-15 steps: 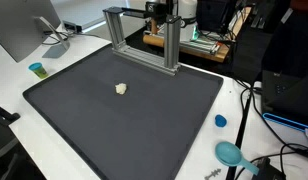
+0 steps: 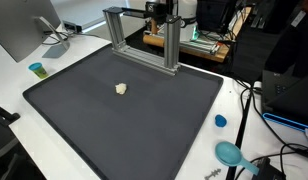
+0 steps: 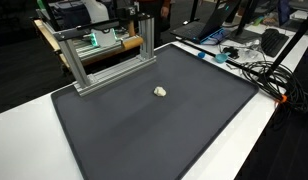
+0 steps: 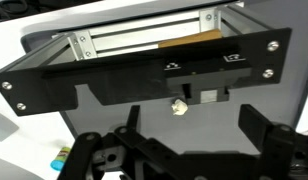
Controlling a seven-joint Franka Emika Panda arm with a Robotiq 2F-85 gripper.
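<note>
A small cream-coloured lump [image 2: 121, 88] lies on the dark grey mat [image 2: 104, 125]; exterior view 2 shows the same lump [image 3: 159, 92] alone on the mat. In the wrist view the lump [image 4: 179, 106] appears between the spread fingers, well beyond them, close to the edge of a black rack plate. My gripper is open, with nothing held. One dark finger [image 4: 126, 122] stands on the left and the other on the right. The exterior views do not show the fingertips clearly.
A metal-framed rack [image 3: 104, 70] stands at one edge of the mat. Off the mat are a green-and-blue cup [image 2: 37, 70], a blue lid-like piece [image 2: 220, 121], a turquoise ladle-like item [image 2: 234, 156] and cables [image 3: 259, 72]. Most of the mat is bare.
</note>
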